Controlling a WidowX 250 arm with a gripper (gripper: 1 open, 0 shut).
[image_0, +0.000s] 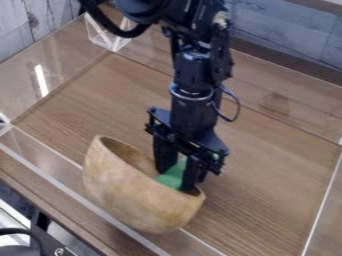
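A pale wooden bowl (140, 200) sits tilted at the lower left of the board. My black gripper (185, 165) reaches down at the bowl's back right side, shut, with a green object (171, 175) showing between and under its fingers inside the bowl. The fingertips are partly hidden by the bowl and the gripper body, so how the green object is held is hard to see.
The wooden board (267, 200) is bare to the right, and a clear angular object stands at the back left. A grey wall stands at the back, and a dark cable lies at the lower left edge.
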